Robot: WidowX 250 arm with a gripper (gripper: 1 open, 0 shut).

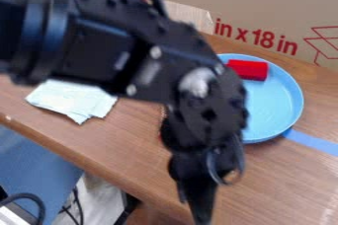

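Note:
The black gripper (205,194) hangs low over the front of the wooden table in the middle of the camera view, blurred; whether its fingers are open or shut is unclear. A light blue plate (275,106) lies behind it, partly hidden by the arm, with a red block (248,69) at its back. A folded pale cloth (73,98) lies on the left.
A cardboard box (284,12) stands at the back. Blue tape (317,142) runs along the table right of the plate. The table's front-left edge drops to a blue area with cables. The front right is bare.

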